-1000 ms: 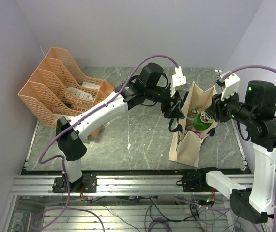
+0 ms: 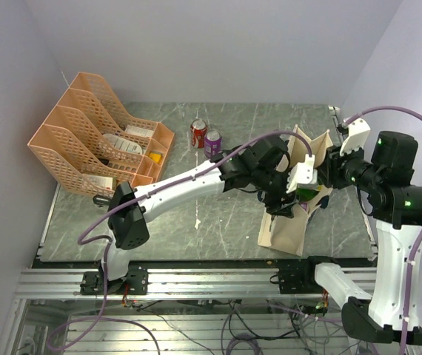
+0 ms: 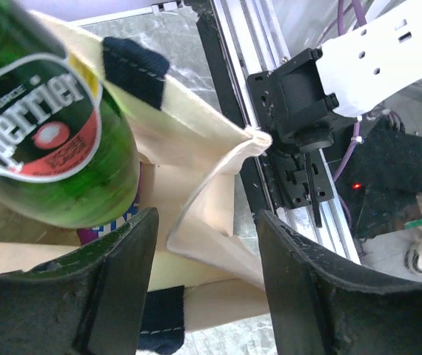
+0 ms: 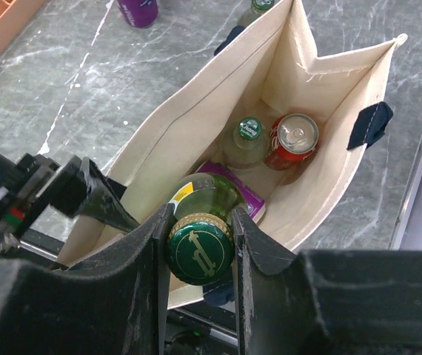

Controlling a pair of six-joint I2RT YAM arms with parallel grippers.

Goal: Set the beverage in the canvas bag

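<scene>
The cream canvas bag (image 4: 322, 185) stands open on the right of the counter, holding a red can (image 4: 291, 144), a small bottle (image 4: 244, 148) and a purple can (image 4: 249, 196). A large green Perrier bottle (image 3: 52, 133) is at the bag; my right gripper is shut on its capped neck (image 4: 200, 251). My left gripper (image 2: 285, 207) is over the bag's front part, part open, its fingers beside the bottle and the bag's rim, nothing seen between them but bag fabric beyond.
A red can (image 2: 198, 134) and purple can (image 2: 212, 144) stand at the counter's back middle. An orange divided basket (image 2: 70, 140) occupies the left. The middle counter (image 2: 211, 222) is otherwise clear beneath the left arm.
My left gripper has moved toward the front of the bag and down the frame. The right gripper, with the bottle, has shifted slightly, and the bottle is more hidden from above.
</scene>
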